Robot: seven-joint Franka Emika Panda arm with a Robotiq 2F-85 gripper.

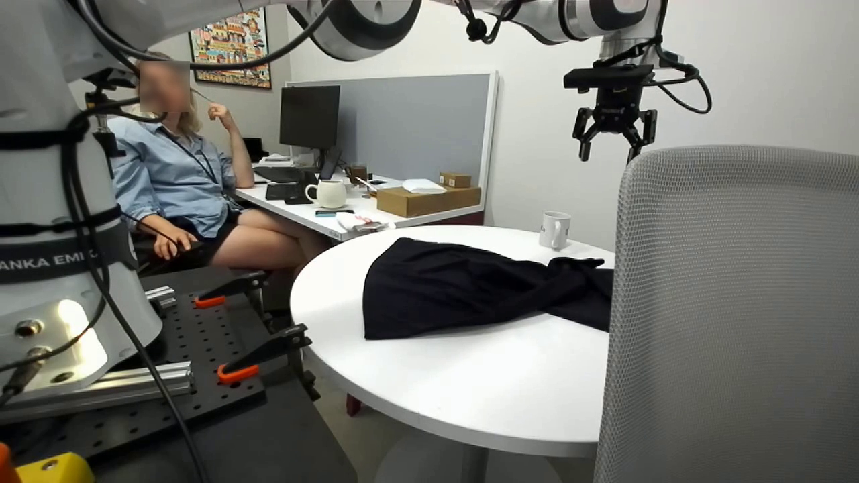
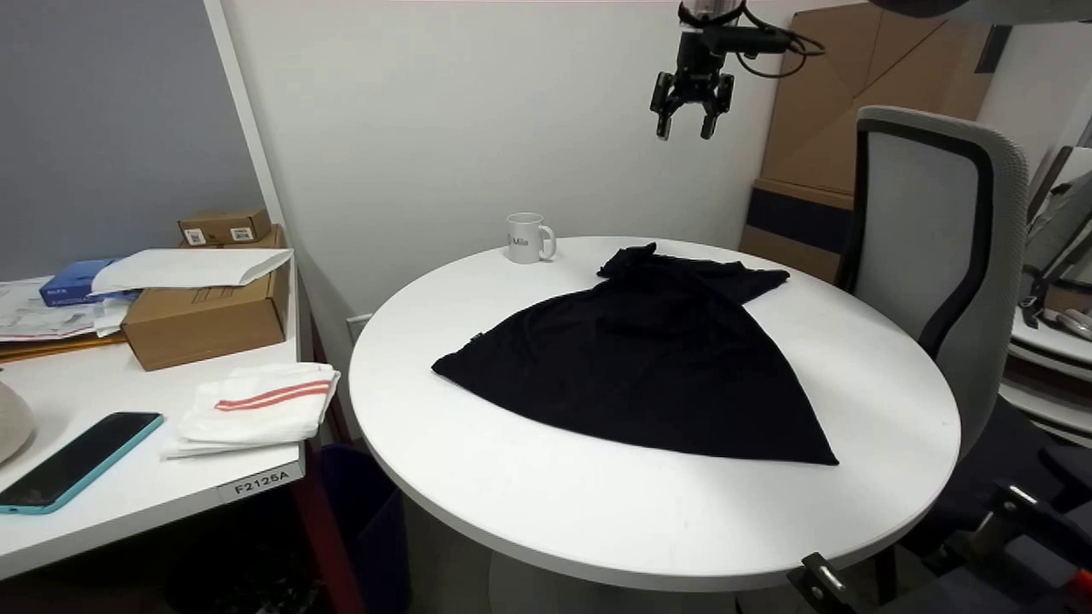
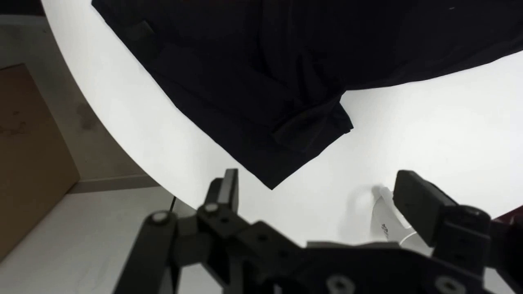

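Observation:
A black cloth garment (image 2: 655, 379) lies on the round white table (image 2: 491, 491), spread wide at one end and bunched and folded at the other. High above the table's far side hangs my gripper (image 2: 686, 133), open and empty, well clear of the cloth. In the wrist view a folded corner of the garment (image 3: 274, 161) points toward the space between my fingers. Part of the cloth is hidden behind the chair in exterior view 1.
A white mug (image 2: 524, 240) stands near the table's back edge. A grey mesh chair (image 1: 741, 314) stands against the table. The side desk (image 2: 256, 481) holds boxes, a phone and a folded towel. A person (image 1: 181, 169) sits by that desk. The table's near side is bare.

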